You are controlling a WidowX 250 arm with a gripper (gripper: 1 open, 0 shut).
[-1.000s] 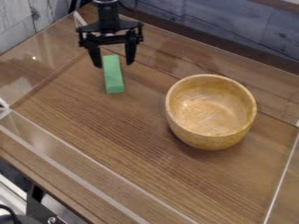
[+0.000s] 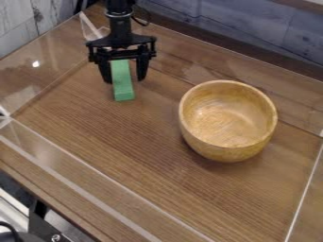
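Observation:
A green oblong object [image 2: 123, 86] lies on the wooden table [image 2: 151, 170], left of centre toward the back. The black gripper [image 2: 121, 64] is down at the green object's upper part, its two fingers at either side of it. Whether the fingers touch the object is too small to tell. A large tan oval bowl [image 2: 228, 122] stands to the right.
The front and left of the table are bare. The bowl takes up the middle right, with free table behind it.
The gripper has come down and forward onto the green object, and its fingers look closer together around it. The object and bowl look in the same places.

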